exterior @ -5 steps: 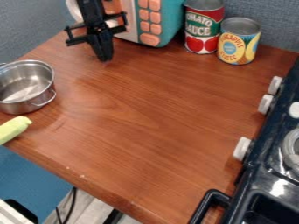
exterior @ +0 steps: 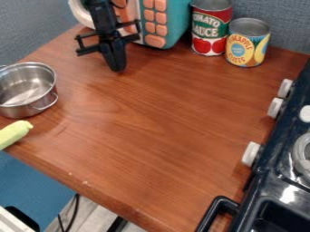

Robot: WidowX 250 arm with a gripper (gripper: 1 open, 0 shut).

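Observation:
My black gripper (exterior: 115, 56) hangs at the back left of the wooden table (exterior: 158, 136), in front of a teal appliance (exterior: 168, 18) with orange buttons. Its fingertips point down near the tabletop; whether they are apart or together is hard to tell at this size. A steel pot (exterior: 27, 91) sits at the left edge, with a pale yellow corn cob (exterior: 13, 133) below it.
A tomato sauce can (exterior: 211, 29) and a yellow-labelled can (exterior: 247, 43) stand at the back right. A black toy stove (exterior: 276, 181) with white knobs fills the right side. The table's middle is clear.
My gripper has shifted slightly to the right, staying at the back left. The other objects have not moved.

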